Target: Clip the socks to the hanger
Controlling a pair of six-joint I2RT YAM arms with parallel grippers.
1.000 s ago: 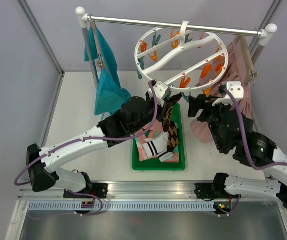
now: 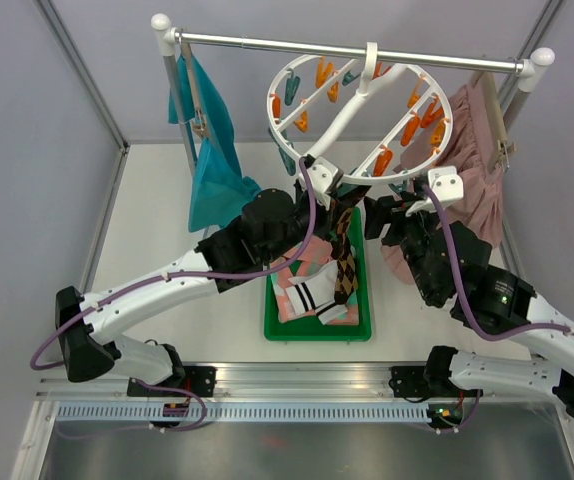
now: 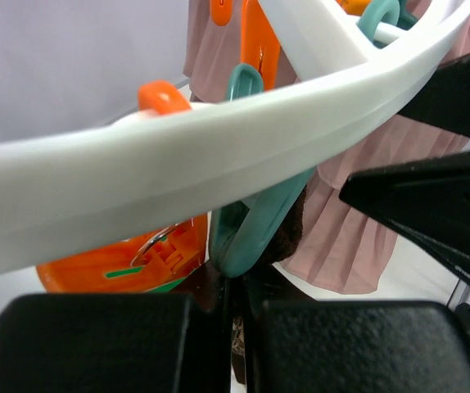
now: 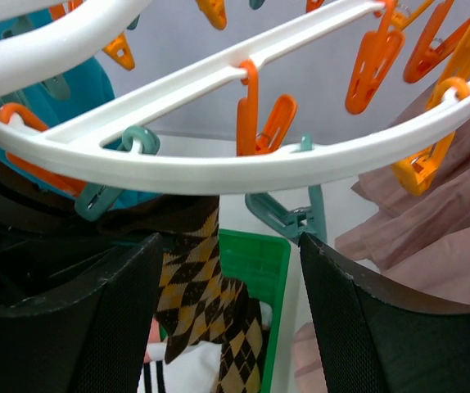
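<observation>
A brown and black checked sock (image 2: 345,265) hangs from my left gripper (image 2: 337,192), just under the front rim of the white round hanger (image 2: 312,165). In the left wrist view, the left gripper's fingers (image 3: 96,340) are shut on dark cloth behind a teal clip (image 3: 259,225) of the hanger. My right gripper is open below the rim, with the sock (image 4: 190,286) showing beyond and between its fingers. Another teal clip (image 4: 292,217) hangs near its right fingertip. Orange clips (image 4: 259,123) dot the rim. The sock's upper edge is partly hidden by the left gripper.
A green tray (image 2: 317,335) holds striped and pink socks (image 2: 312,290) below the hanger. Teal cloth (image 2: 212,150) hangs at the left and pink cloth (image 2: 472,140) at the right. A metal bar (image 2: 267,43) crosses above.
The hanger has turned a little, its front clips shifting. My right gripper has moved left and closer to the sock, after dipping slightly. The left gripper keeps its place with the sock.
</observation>
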